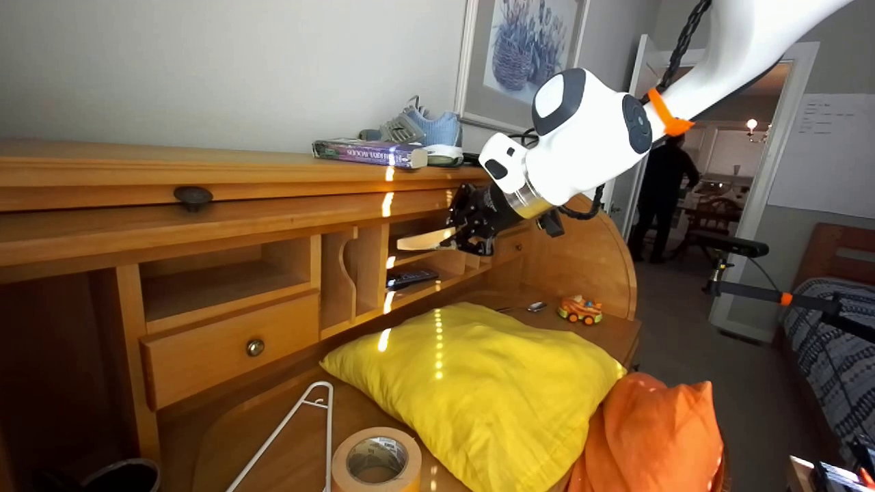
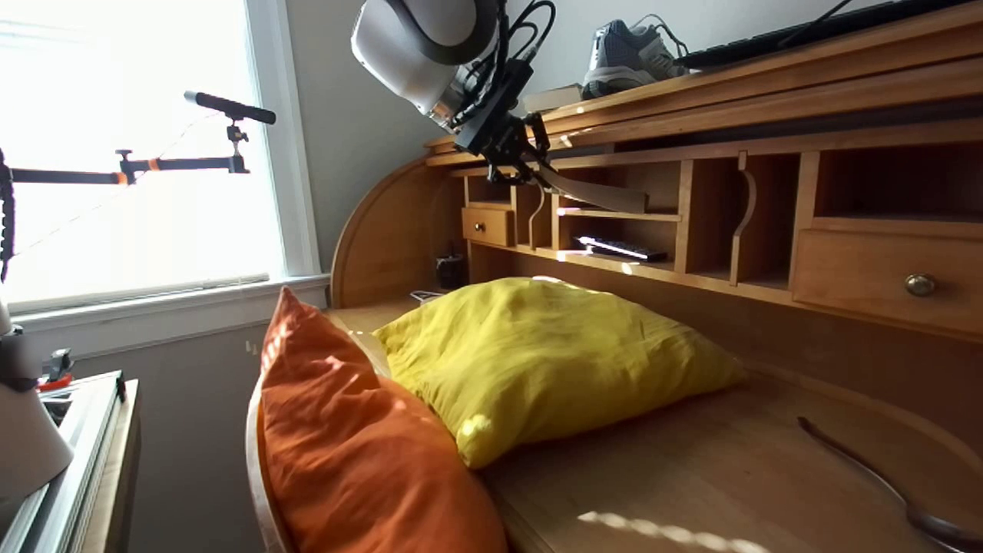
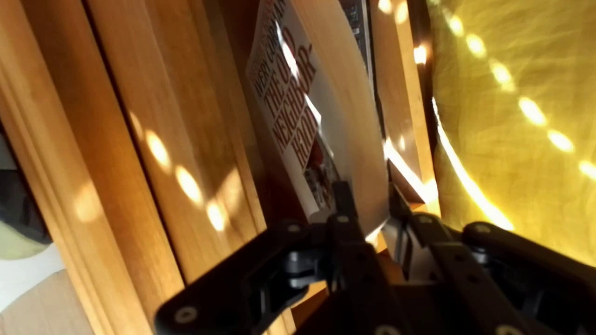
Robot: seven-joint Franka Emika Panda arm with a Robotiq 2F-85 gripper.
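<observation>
My gripper is shut on a book [image 3: 287, 95], one finger on either side of it. Its cover, lettered "The Old Neighborhood", and pale page edges show in the wrist view. In exterior view 1 the book [image 1: 426, 239] sticks out leftward from the gripper [image 1: 457, 235], in front of the desk's cubbies and above the yellow pillow [image 1: 484, 377]. Exterior view 2 has the book [image 2: 599, 193] tilted slightly downward before a shelf [image 2: 636, 215]. Whether it touches the shelf I cannot tell.
A dark remote-like object [image 1: 411, 279] occupies the lower cubby. Another book [image 1: 369, 152] and a shoe [image 1: 422, 131] rest on the desk top. Below are an orange pillow [image 1: 656, 434], a tape roll [image 1: 377, 463], a white hanger [image 1: 287, 434] and a toy car [image 1: 580, 310].
</observation>
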